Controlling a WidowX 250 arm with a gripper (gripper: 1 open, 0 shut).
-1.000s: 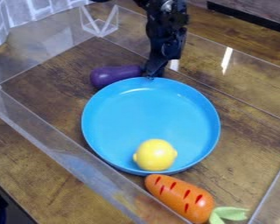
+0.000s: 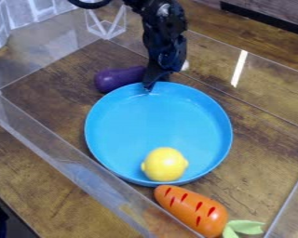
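The black gripper (image 2: 156,76) points down at the back edge of a blue plate (image 2: 156,122), its fingertips at the right end of a purple eggplant (image 2: 116,80). I cannot tell whether it is open, shut or holding the eggplant. A yellow lemon (image 2: 164,164) rests on the front part of the plate.
An orange toy carrot (image 2: 192,208) with a green top lies at the front right, outside the plate. Clear walls surround the wooden surface (image 2: 46,79). The areas left and right of the plate are bare.
The gripper has shifted slightly left and down toward the eggplant. The plate, lemon and carrot look unmoved.
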